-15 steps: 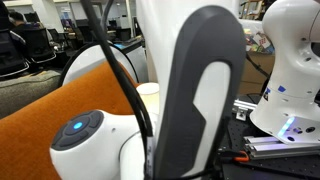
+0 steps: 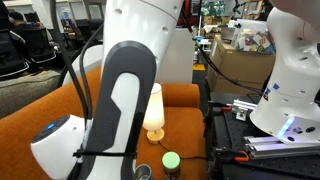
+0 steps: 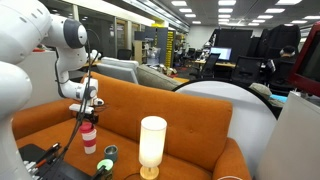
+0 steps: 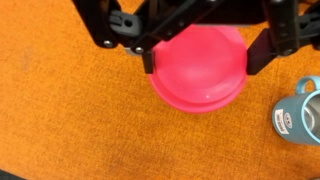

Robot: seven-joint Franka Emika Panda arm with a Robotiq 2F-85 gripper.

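Note:
A pink-red container [image 3: 88,139] stands upright on the orange couch seat in exterior view 2, with my arm's gripper [image 3: 89,118] just above or at its top. In the wrist view the container's round lid [image 4: 200,72] lies between and below the fingers of my gripper. The fingers are open, one finger at each side of the lid. Whether either finger touches it I cannot tell. In exterior view 1 the arm hides the container and the gripper.
A blue-grey mug [image 4: 302,112] stands close to the right of the container. A green-topped object [image 2: 171,161] and a lamp with a white shade [image 3: 152,142] are nearby. The couch backrest [image 3: 190,104] rises behind; bare seat lies in front of the lid in the wrist view.
In exterior view 1 the arm has swung left and away from the camera. The lamp, mug and green-topped object now show more fully.

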